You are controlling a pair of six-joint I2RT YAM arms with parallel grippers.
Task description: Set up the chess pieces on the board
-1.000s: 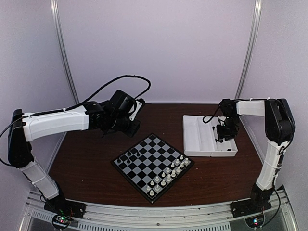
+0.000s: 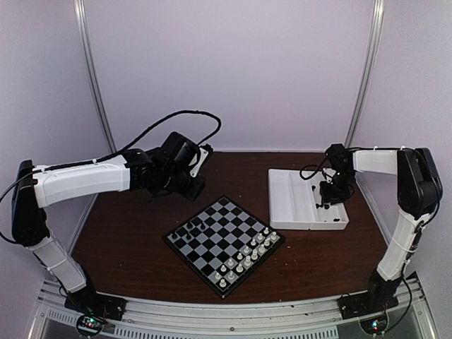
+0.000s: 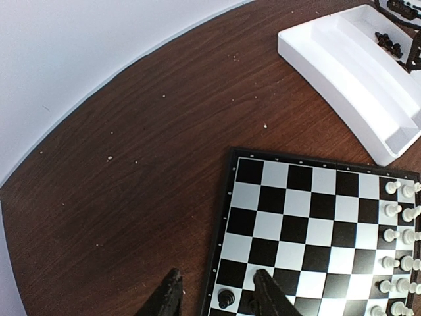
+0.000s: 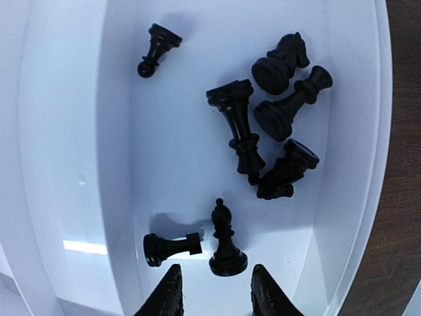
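Note:
The chessboard (image 2: 224, 233) carries white pieces (image 2: 246, 258) along its near-right side and several black pawns (image 2: 188, 232) at the left. My left gripper hangs open above the table, left of the board's far part, with nothing visible between its fingers. My right gripper is open over the white tray (image 2: 289, 198). In the right wrist view, black pieces lie loose in the tray: a bishop (image 4: 225, 247) just ahead of the fingers, a rook (image 4: 161, 249) beside it, a king (image 4: 240, 125), a knight (image 4: 276, 69) and a pawn (image 4: 158, 46).
The tray sits right of the board, its left compartment empty in the top view. Bare table (image 3: 112, 197) spreads behind and left of the board. Pale walls close in the back and sides.
The right arm has shifted slightly to the right over the tray. The left arm and the board look unchanged.

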